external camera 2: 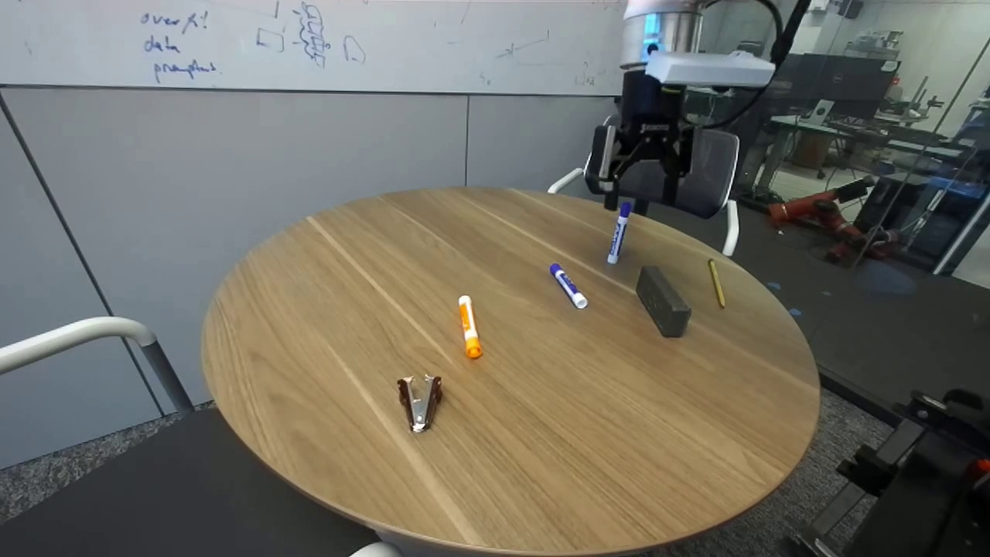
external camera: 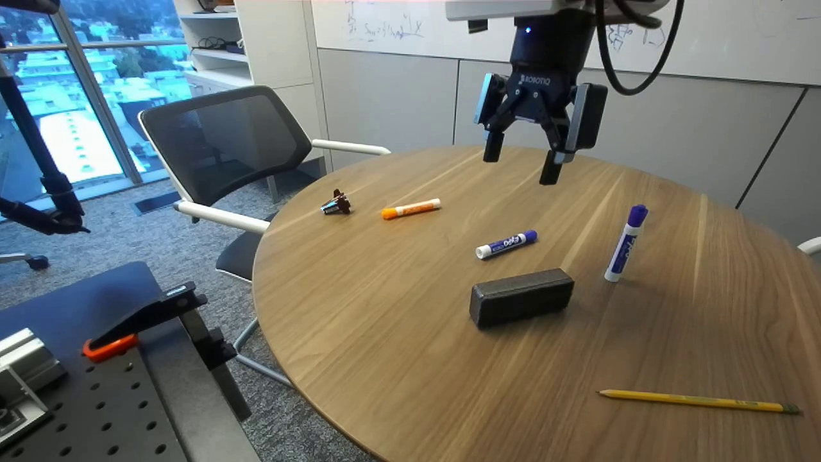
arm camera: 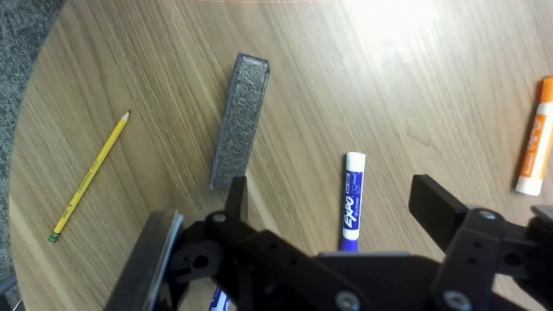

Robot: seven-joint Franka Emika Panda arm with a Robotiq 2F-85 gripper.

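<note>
My gripper (external camera: 521,158) hangs open over the far side of the round table, nothing between its fingers. A purple-capped Expo marker (external camera: 506,244) lies flat on the wood; in the wrist view this marker (arm camera: 353,197) shows between the spread fingers, well below them. Another purple-capped marker (external camera: 625,243) stands upright on its white end; only a bit of its label (arm camera: 220,299) shows past the gripper in the wrist view. The dark grey eraser block (external camera: 521,296) rests near the lying marker. An orange marker (external camera 2: 469,326) lies farther off, close to a brown staple remover (external camera 2: 420,404).
A yellow pencil (external camera: 700,401) lies near the table's edge, beyond the eraser. Bare tabletop (external camera 2: 575,427) spreads widely around the objects. A mesh chair (external camera: 231,138) stands against the table, and a whiteboard (external camera 2: 390,46) hangs on the wall behind.
</note>
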